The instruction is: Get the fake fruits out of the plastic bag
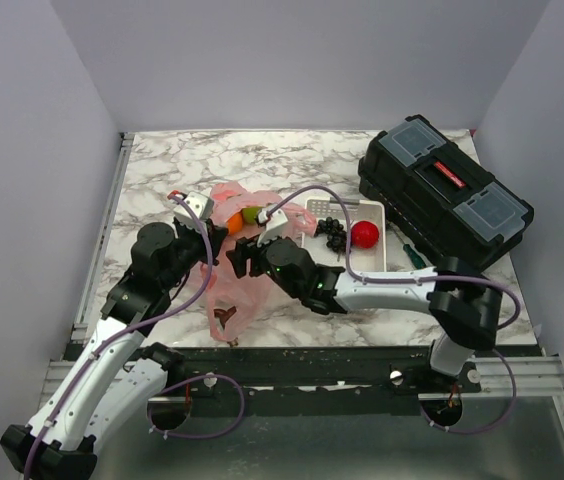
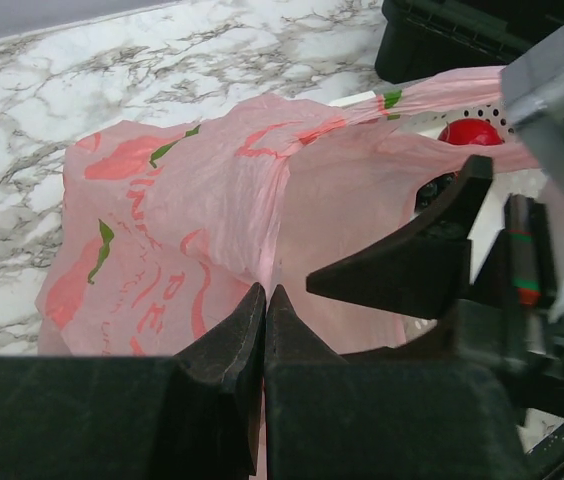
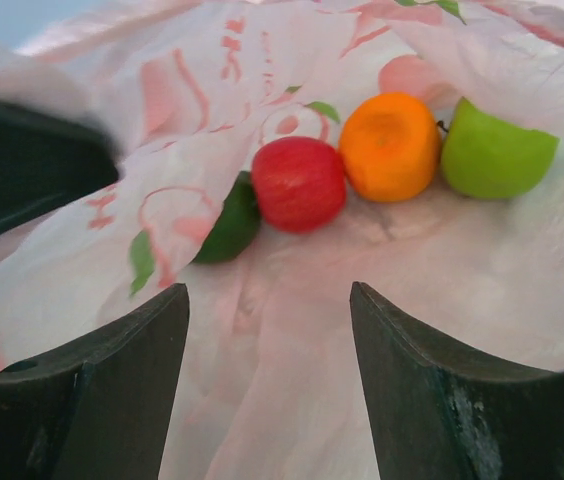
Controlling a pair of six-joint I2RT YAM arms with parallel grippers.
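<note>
The pink plastic bag [image 1: 242, 290] lies with its mouth toward the right. In the left wrist view my left gripper is shut on a gathered fold of the bag [image 2: 177, 230], its fingertips meeting on the thin film. My right gripper is at the bag's mouth, fingers apart and empty. Ahead of it, inside the bag, are a red fruit [image 3: 299, 184], an orange fruit [image 3: 391, 147], a lime-green fruit [image 3: 498, 152] and a dark green one [image 3: 230, 222]. From above, the orange [image 1: 235, 224] and green fruit [image 1: 252, 214] show between the two grippers.
A white basket [image 1: 374, 262] holding dark grapes [image 1: 333, 236] and a red fruit [image 1: 365, 234] stands right of the bag, partly under my right arm. A black toolbox [image 1: 447, 190] fills the back right. The marble table [image 1: 252, 155] is clear behind the bag.
</note>
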